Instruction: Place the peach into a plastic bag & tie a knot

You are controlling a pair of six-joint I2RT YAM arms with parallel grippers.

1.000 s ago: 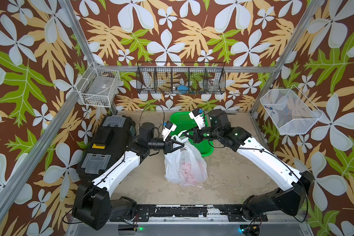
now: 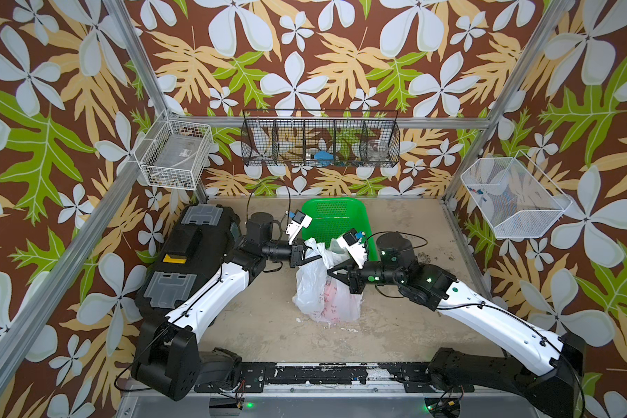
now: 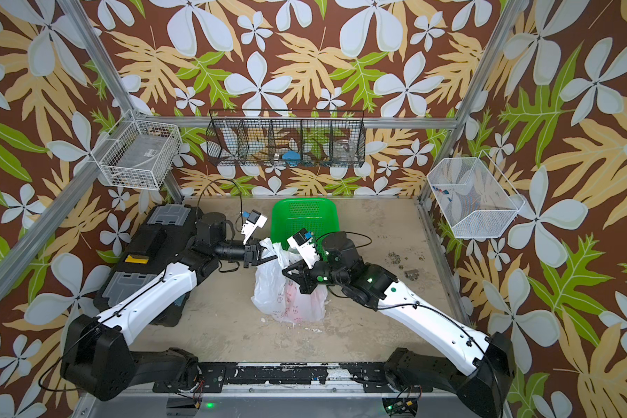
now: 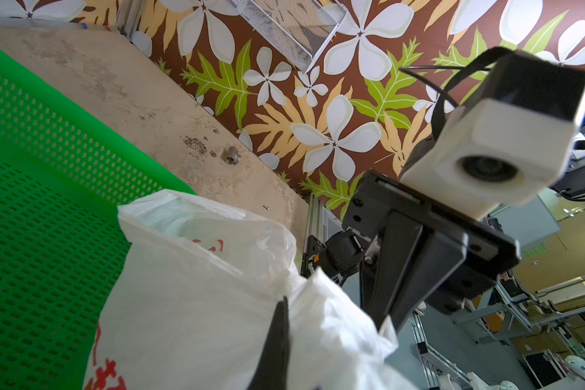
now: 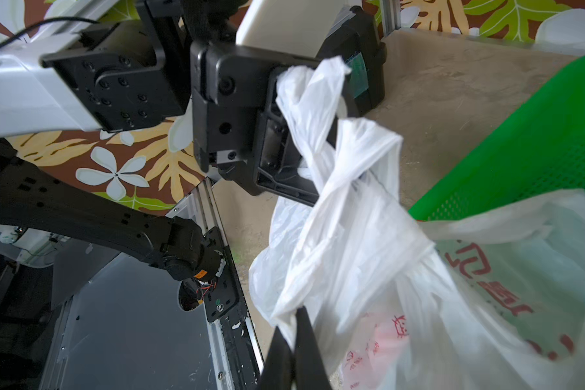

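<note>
A white, thin plastic bag with red print hangs below both grippers in front of the green basket. A pinkish tint shows in its lower right part, but no peach can be made out. My left gripper is shut at the bag's top; in the right wrist view, twisted plastic loops around its fingers. Just right of it, my right gripper is shut, and a strand of the bag runs down to its fingertips. One side of the bag's mouth gapes beside the basket. Whether a knot exists cannot be told.
The green basket stands right behind the bag. A black toolbox lies on the left of the table. Wire baskets hang on the back and side walls. Table to the right and front is free.
My right gripper has come from behind the bag's top, over the basket, toward the front and lower in view. The bag's top is more bunched. My left gripper has barely moved.
</note>
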